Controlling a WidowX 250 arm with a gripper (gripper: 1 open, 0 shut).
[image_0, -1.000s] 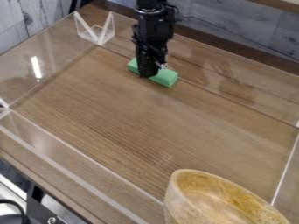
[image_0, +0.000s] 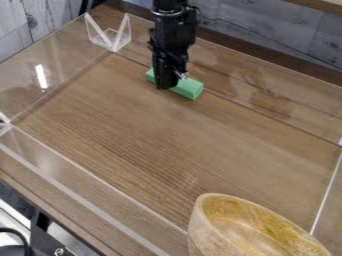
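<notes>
The black robot arm comes down from the top centre to a green object (image_0: 187, 88), a small flat block on the wooden table. Its gripper (image_0: 166, 78) is low over the green object's left part, partly covering it. The gripper looks shut; whether anything is between its fingers is too small to tell.
A large yellow bowl (image_0: 247, 230) lies at the bottom right. Clear plastic pieces stand at the top left and left edge. A grey wall runs along the back. Most of the wooden table (image_0: 147, 150) is clear. Black cables show at the bottom left.
</notes>
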